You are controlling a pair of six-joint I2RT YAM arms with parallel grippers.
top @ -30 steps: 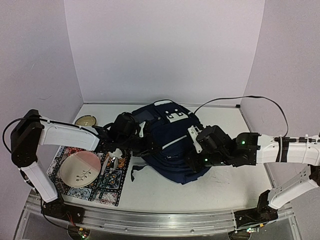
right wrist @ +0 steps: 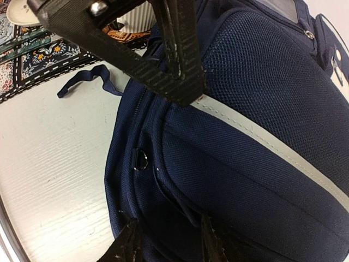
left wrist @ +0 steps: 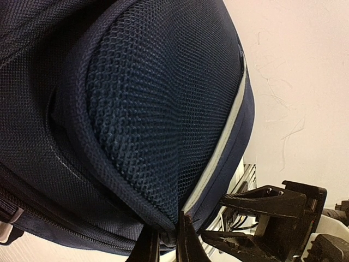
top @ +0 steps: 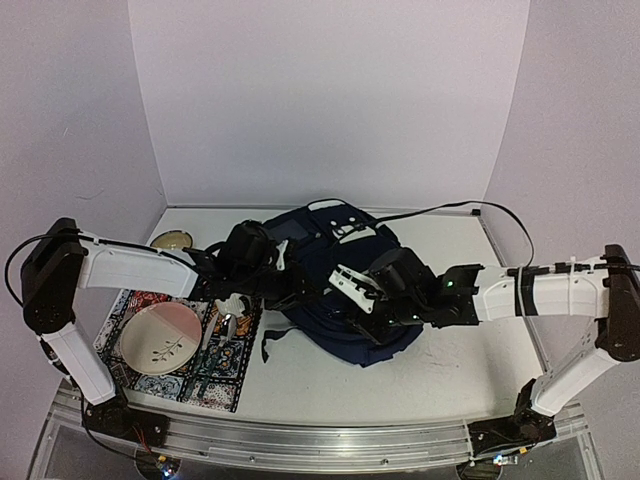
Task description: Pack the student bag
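The navy student bag (top: pixel 370 345) lies on the white table under both arms. In the left wrist view, my left gripper is shut on the bag's piped edge, close to the pale strip (left wrist: pixel 221 147). Seen from the right wrist, the tips of the left fingers (right wrist: pixel 182 90) meet at the bag's edge. My right gripper is open above the bag's lower side panel, its two fingers well apart. A seam and a small metal ring (right wrist: pixel 142 159) show near it. The inside of the bag is hidden.
On the left, a patterned mat (top: pixel 228 385) bears a plate (top: pixel 160 340) and cutlery (top: pixel 227 325). A small bowl (top: pixel 172 240) stands behind it. A loose strap (top: pixel 272 342) extends from the bag. The table's right side is bare (top: pixel 465 370).
Over the last second my right arm has moved left across the bag, toward the left gripper. The left arm and the bag look nearly still.
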